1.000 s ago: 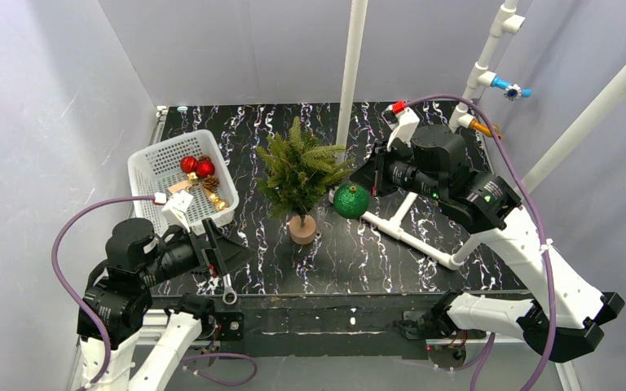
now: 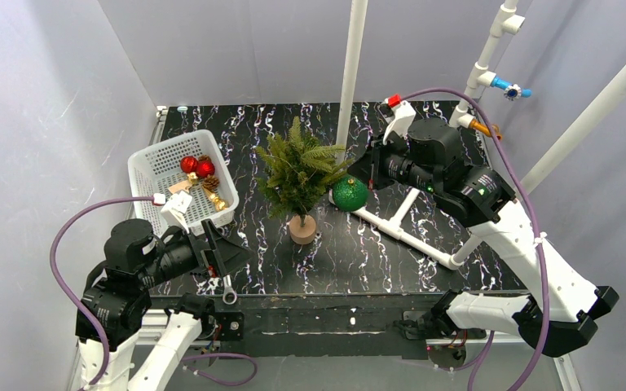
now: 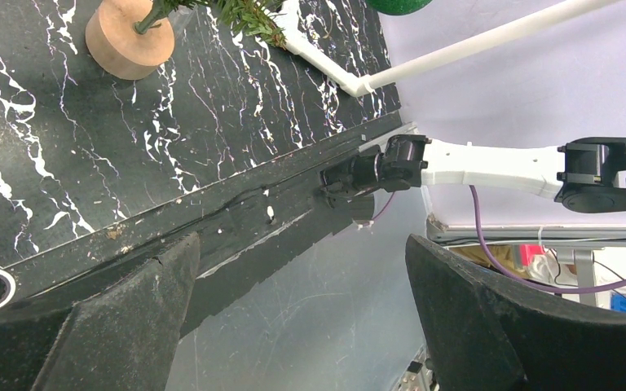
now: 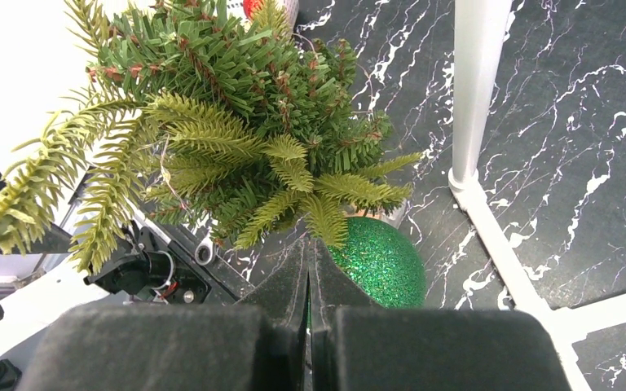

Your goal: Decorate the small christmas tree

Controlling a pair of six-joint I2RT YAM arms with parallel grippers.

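The small green Christmas tree [image 2: 297, 167] stands upright on a round wooden base [image 2: 302, 230] mid-table, no ornaments visible on its branches. Just right of it hangs a glittery green ball [image 2: 350, 195], below the tips of my right gripper [image 2: 349, 169]. The right fingers [image 4: 293, 281] are pressed together; whatever thin loop links them to the ball is too small to make out. In the right wrist view, branches of the tree touch or overlap the ball's upper left. My left gripper [image 2: 230, 243] is open and empty, low at the front left.
At the back left, a white basket [image 2: 143, 159] holds red balls [image 2: 204, 169], a pinecone and gold ornaments. White pipes [image 2: 407, 237] rise and run behind and right of the tree. A wrench [image 2: 229, 295] lies at the front edge.
The right gripper has shifted slightly left and toward the back, and the green ball has moved along with it, a little closer to the tree. The left arm stays still.
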